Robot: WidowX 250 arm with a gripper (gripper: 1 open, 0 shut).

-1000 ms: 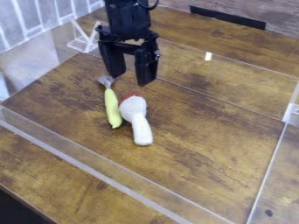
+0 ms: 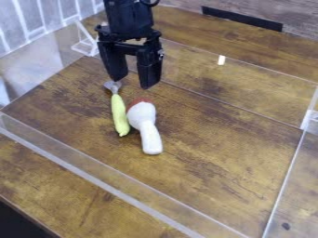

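My black gripper [image 2: 132, 67] hangs at the upper middle of the view, open, above the objects on the wooden table. Below it a white object with a bulbous red-tipped head [image 2: 141, 116] and a long handle points toward the front. To its left lies a slim yellow-green object [image 2: 119, 115], with a small grey metallic piece [image 2: 110, 85] at its far end, partly behind the gripper.
Clear plastic walls [image 2: 298, 163] border the work area at right, left and front. The wooden surface [image 2: 224, 139] to the right of the objects is clear. A small white mark [image 2: 221, 60] is near the back.
The gripper has shifted very slightly to the left and up. The objects have not moved.
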